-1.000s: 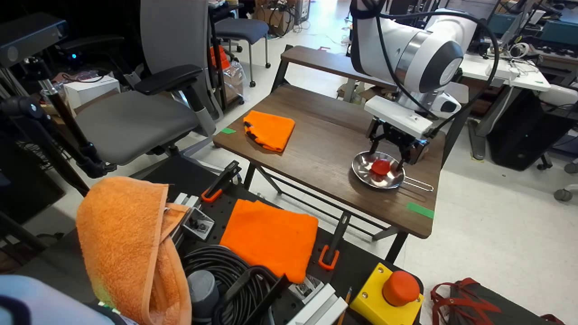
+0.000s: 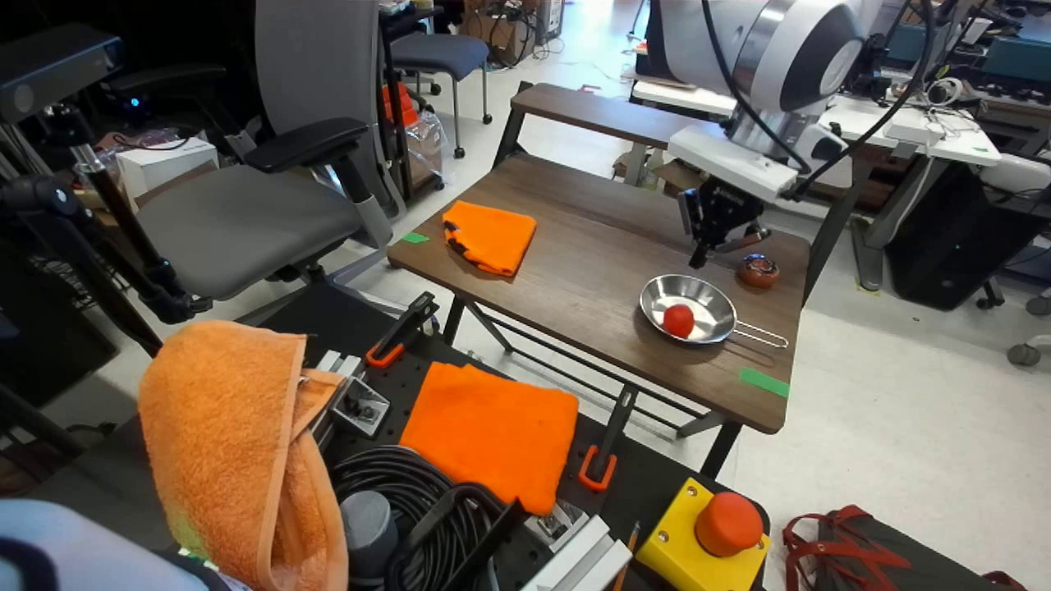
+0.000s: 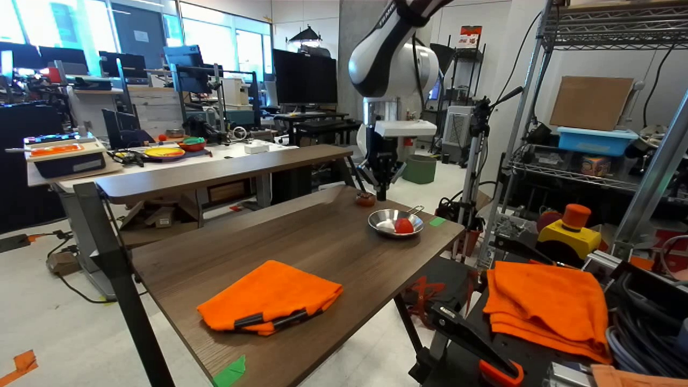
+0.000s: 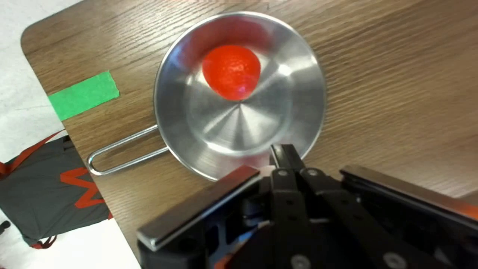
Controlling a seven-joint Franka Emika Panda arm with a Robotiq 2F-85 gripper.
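A red ball-like object [image 4: 231, 72] rests inside the shiny metal pan [image 4: 269, 107], off to one side of its floor. The pan sits upright on the brown table, its wire handle reaching toward the green-taped corner. Above the pan's rim, on the side away from the red object, is my gripper; its fingers are together with nothing showing between them. In exterior view 1 the gripper [image 2: 697, 262] hangs clear of the table behind the pan. A reddish-brown round pot [image 2: 758, 271] stands behind the pan, near the table's edge.
A folded orange cloth [image 3: 271, 296] lies at the table's other end. Between cloth and pan the tabletop [image 2: 581, 246] is bare. Green tape [image 2: 764, 382] marks the corner near the pan handle. A raised shelf [image 3: 226, 171] runs along the back of the table.
My gripper has risen and drawn back from over the pan, and its fingers have gone from spread to shut. The red object has shifted slightly toward the pan's front side.
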